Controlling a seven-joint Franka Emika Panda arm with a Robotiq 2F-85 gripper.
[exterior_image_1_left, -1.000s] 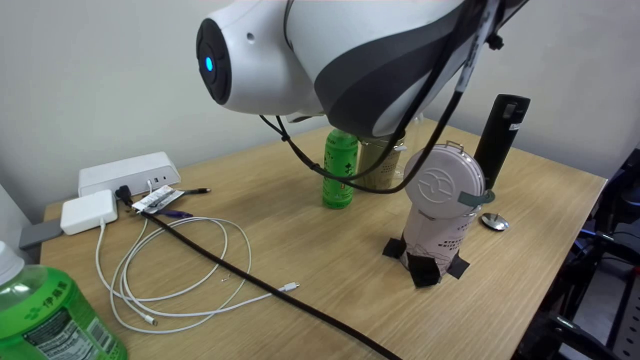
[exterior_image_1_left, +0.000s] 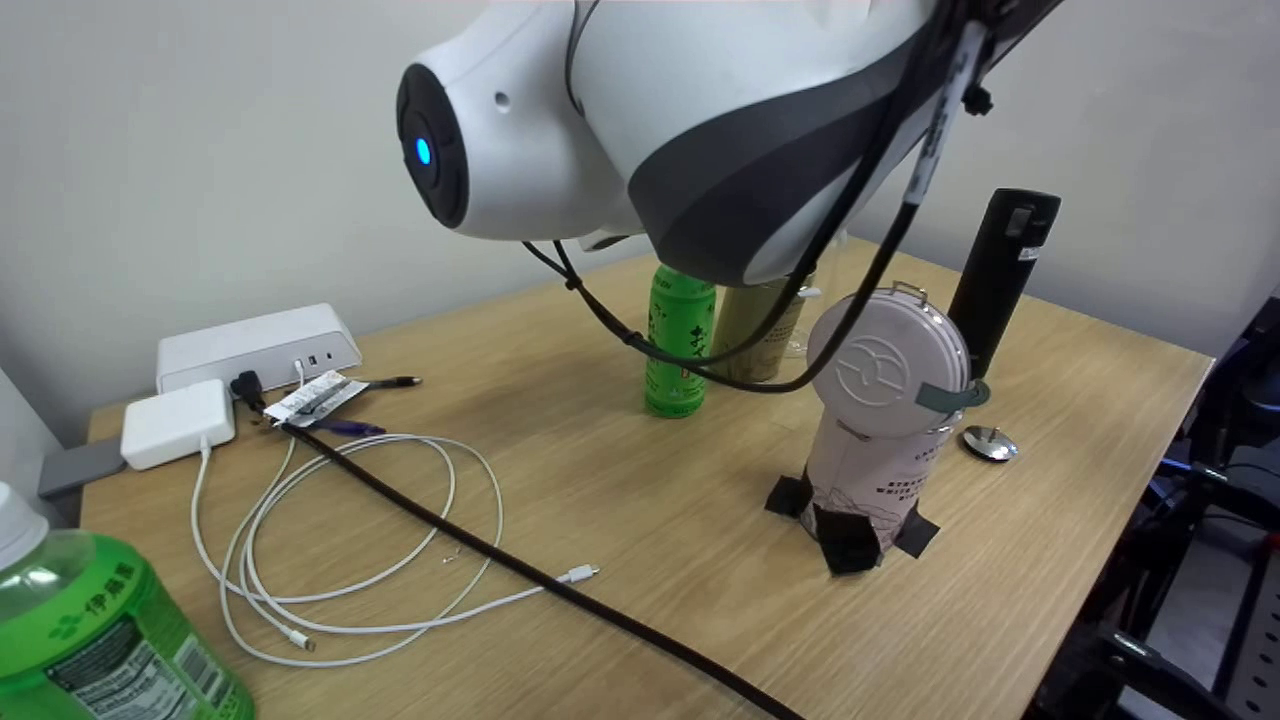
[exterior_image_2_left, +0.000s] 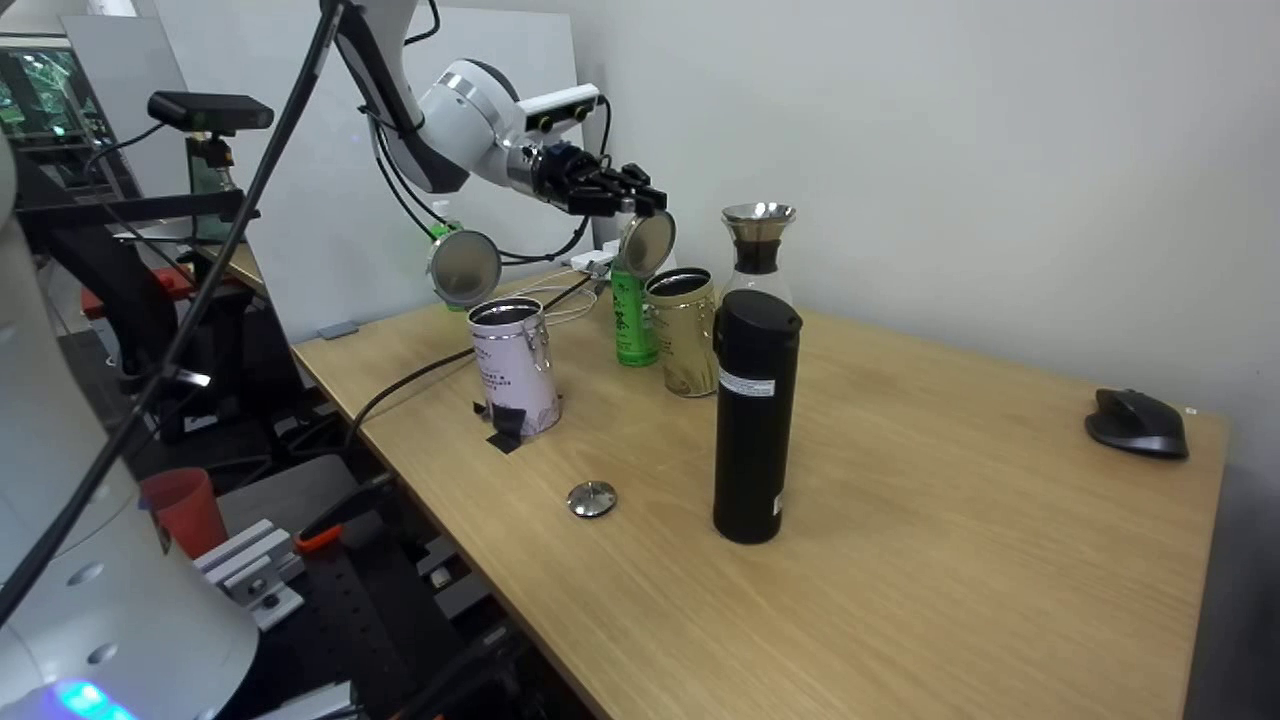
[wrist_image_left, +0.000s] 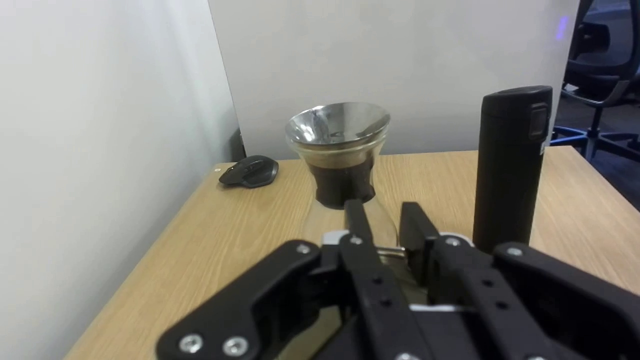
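A gold canister (exterior_image_2_left: 686, 348) stands open-topped on the table, its round lid (exterior_image_2_left: 649, 244) tipped up at the rear of its rim. Right above that lid is my gripper (exterior_image_2_left: 651, 198), its fingers at the lid's upper edge. In the wrist view a thin metal piece (wrist_image_left: 393, 252) spans the narrow gap of my gripper, which is shut on the lid's edge hardware; the exact contact is partly hidden. A pink canister (exterior_image_1_left: 870, 474), taped to the table, also has its lid (exterior_image_1_left: 882, 366) raised.
Beside the gold canister are a green bottle (exterior_image_1_left: 680, 348) and a glass carafe with a metal cone (wrist_image_left: 339, 123). A black flask (exterior_image_2_left: 756, 420) and a small metal lid (exterior_image_2_left: 591, 498) stand nearer. Cables (exterior_image_1_left: 468, 540) cover the table's left part; its far right is mostly clear.
The arm has come down slightly in exterior view 1, now covering more of the gold canister's top. The pink canister, bottles and cables have stayed put.
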